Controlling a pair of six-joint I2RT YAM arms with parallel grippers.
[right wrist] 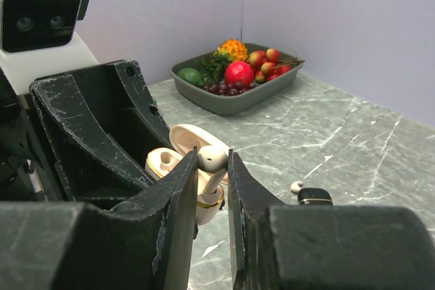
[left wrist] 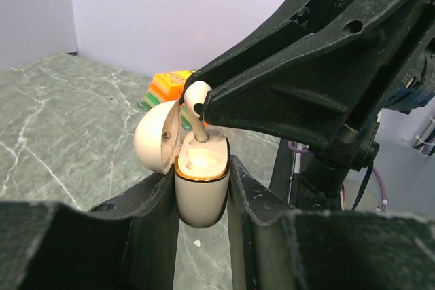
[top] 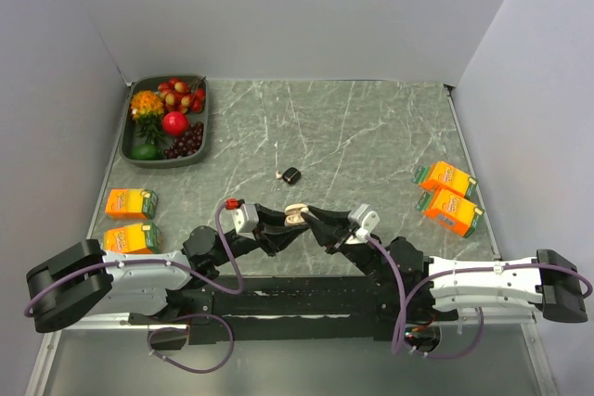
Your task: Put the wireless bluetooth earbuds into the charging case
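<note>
The white open charging case [left wrist: 202, 195] with a gold rim is clamped upright in my left gripper [top: 287, 226], lid [left wrist: 155, 137] swung aside. A white earbud [left wrist: 197, 93] stands with its stem pointing down into the case's opening; how deep it sits is hard to see. My right gripper has its fingertips on both sides of this earbud's head, very close to it; whether they press on it does not show. On the table a second white earbud [right wrist: 296, 186] lies beside a small black case-like object [right wrist: 315, 196].
A grey basket of fruit [top: 168, 163] stands at the far left. Orange boxes sit at the left [top: 132, 203] and right [top: 446, 178] sides. The grey marble tabletop beyond the grippers is mostly clear.
</note>
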